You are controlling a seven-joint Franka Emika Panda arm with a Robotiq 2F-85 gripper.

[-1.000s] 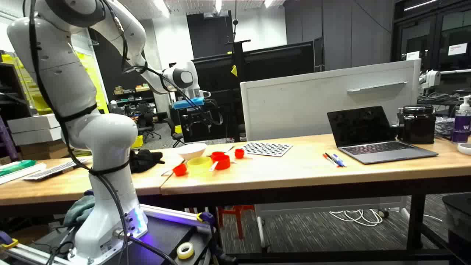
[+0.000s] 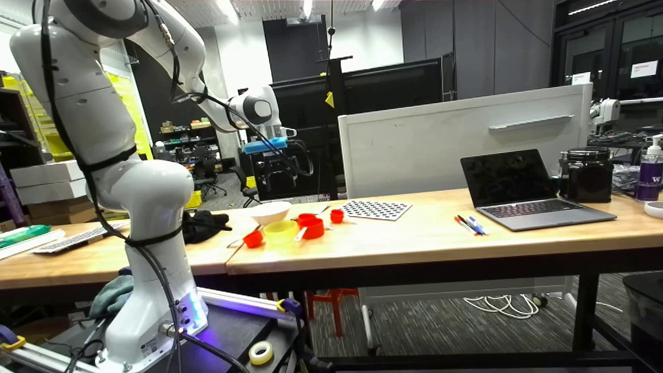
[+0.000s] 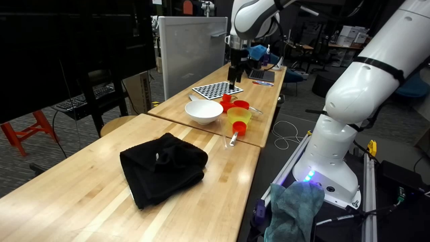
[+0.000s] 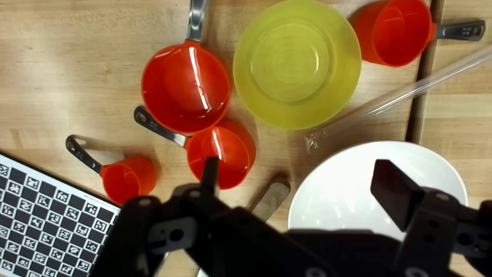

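Observation:
Seen from the wrist, my gripper is open, its dark fingers wide apart with nothing held between them. It hangs well above the table in exterior view 1. Below one finger lies a white bowl (image 4: 336, 194), and near the other is a red measuring cup (image 4: 230, 159). A larger red cup (image 4: 184, 87) touches that one. The yellow bowl (image 4: 295, 64) sits farther up, with a red cup (image 4: 399, 32) by its right side. Another small red cup (image 4: 129, 180) lies to the left. Between the fingers, a grey-brown handle (image 4: 272, 201) shows on the table, partly hidden.
A clear rod (image 4: 396, 97) crosses the seam between tables. The checkered board (image 4: 46, 221) lies beside the cups. A black cloth (image 3: 165, 169) rests on the nearer table. Pens (image 2: 470, 225) and a laptop (image 2: 541, 202) stand right; table between them and the cups is free.

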